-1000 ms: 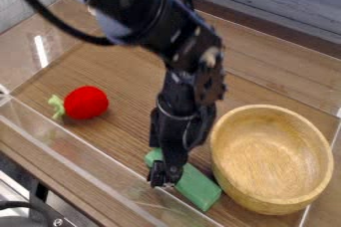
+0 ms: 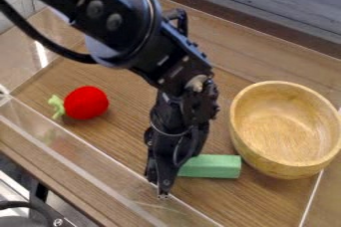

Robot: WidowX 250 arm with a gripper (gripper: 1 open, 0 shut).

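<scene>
My black gripper is low at the centre of the camera view, at the front of the table, shut on a green block. The block lies on or just above the wood, reaching rightward from the fingers; its left end is hidden behind them.
A yellow bowl stands to the right, just behind the block. A red tomato-like object with a green top lies to the left. A clear strip or edge runs along the front left. The back of the table is mostly clear.
The green block has swung from slanting toward the front right to lying nearly sideways, and the gripper has shifted slightly with it. The bowl appears moved slightly back and right.
</scene>
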